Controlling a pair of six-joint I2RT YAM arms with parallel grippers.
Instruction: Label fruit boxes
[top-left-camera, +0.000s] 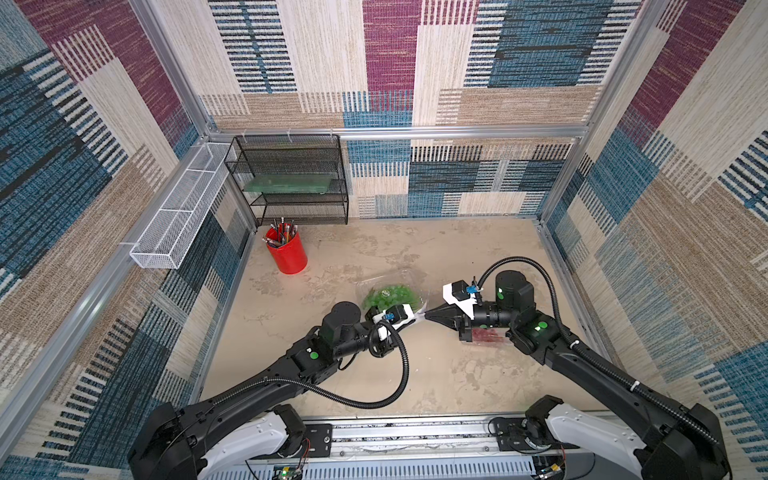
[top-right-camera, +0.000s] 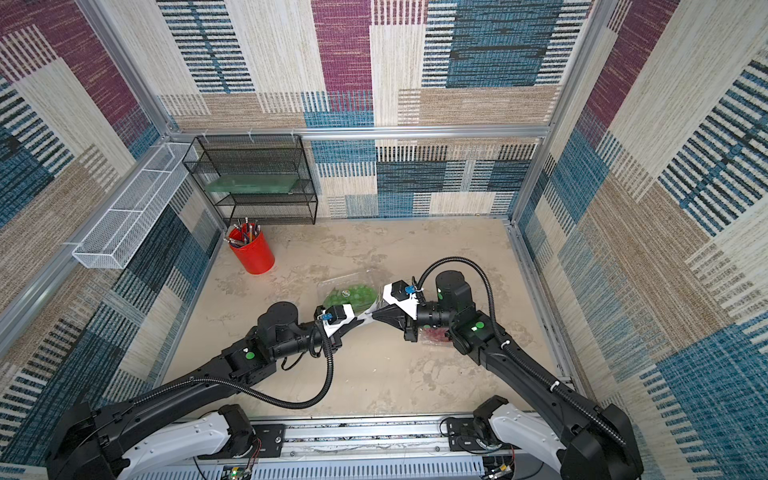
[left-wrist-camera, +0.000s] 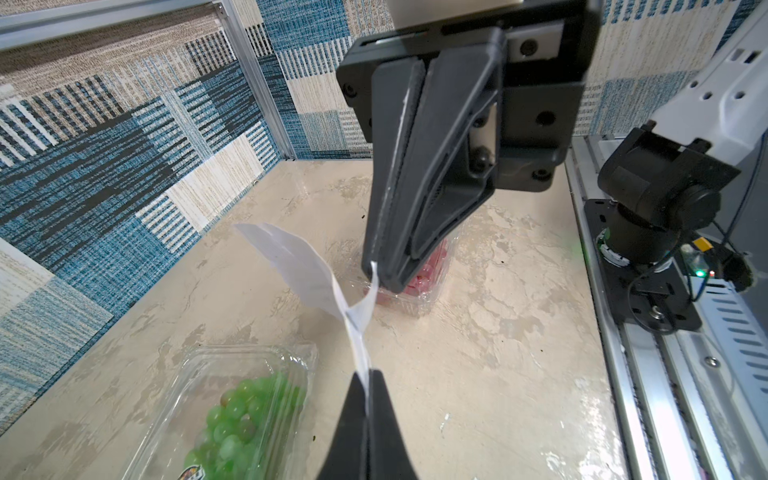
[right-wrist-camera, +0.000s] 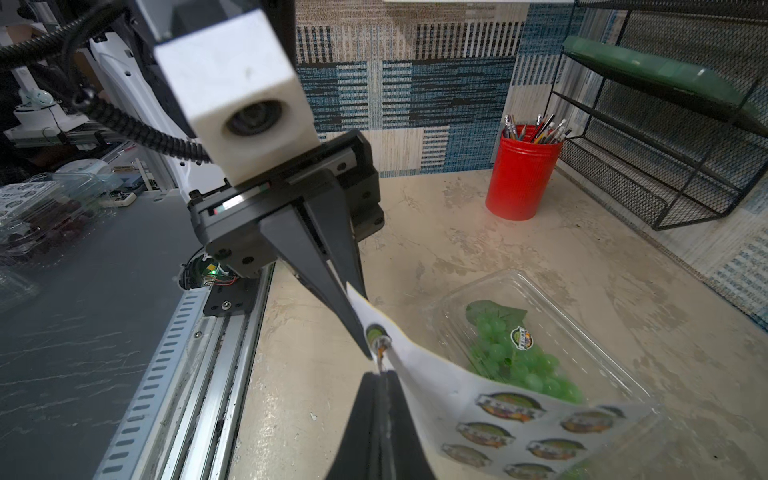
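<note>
A white sheet of round fruit labels is pinched at its corner by my left gripper (top-left-camera: 413, 320); in the left wrist view the sheet (left-wrist-camera: 292, 268) bends upward. My right gripper (top-left-camera: 426, 315), just to the right, is shut on a label (right-wrist-camera: 379, 339) near that corner, which looks pulled toward its tips. Whether that label still touches the sheet is hard to tell. Behind the grippers lies a clear box of green grapes (right-wrist-camera: 516, 360) with one round label (right-wrist-camera: 521, 338) on its lid. A box of red fruit (left-wrist-camera: 424, 280) sits under the right arm.
Back left holds a red cup of pencils (top-left-camera: 288, 249) and a black wire shelf (top-left-camera: 292, 209) with a green box (top-left-camera: 288, 184). A white wire basket (top-left-camera: 180, 212) hangs on the left wall. Table's back right and front are free.
</note>
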